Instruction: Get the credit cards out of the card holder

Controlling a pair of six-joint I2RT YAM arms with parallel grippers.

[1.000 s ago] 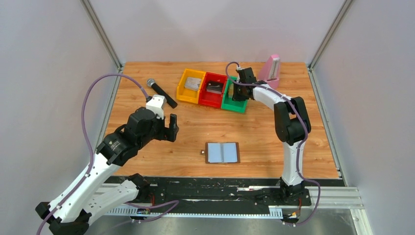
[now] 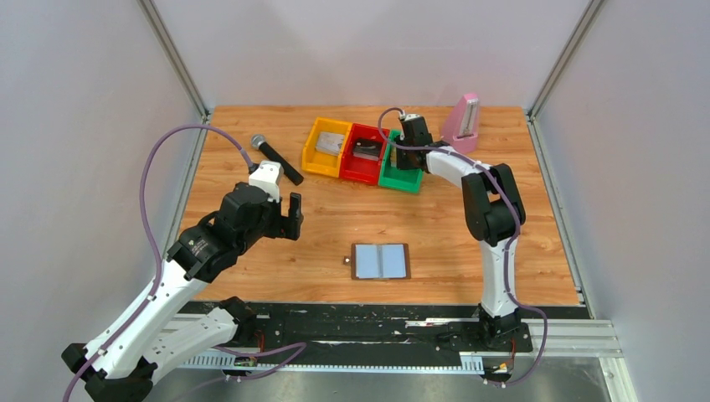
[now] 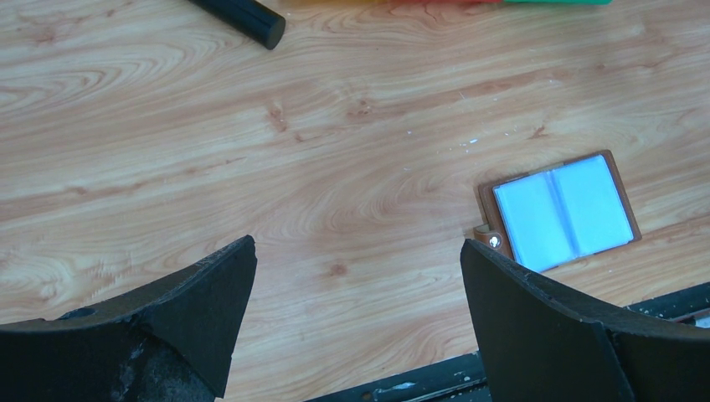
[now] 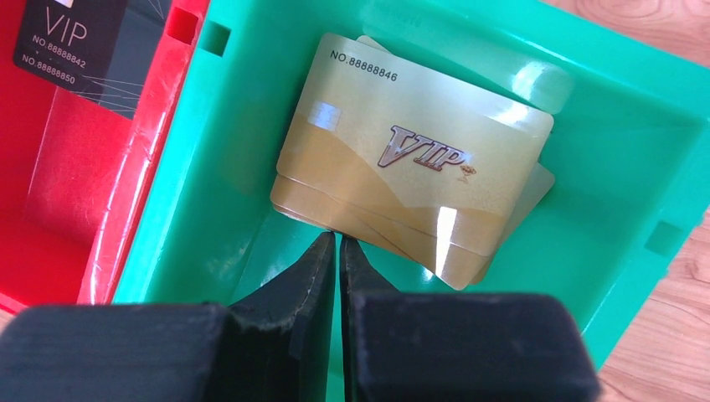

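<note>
An open card holder with empty-looking clear sleeves lies on the front middle of the table, clasp to the left. Gold VIP cards are stacked in the green bin. My right gripper is shut inside that bin, its tips at the cards' lower left edge, nothing visible between them. Dark VIP cards lie in the red bin; pale cards lie in the yellow bin. My left gripper hangs open over the table at left, left of the card holder.
A black microphone lies at back left. A pink upright object stands at back right, beside the right arm. The table's middle, between bins and holder, is clear.
My right gripper and arm have shifted slightly leftward over the green bin. The left arm has hardly moved, and the card holder is unmoved.
</note>
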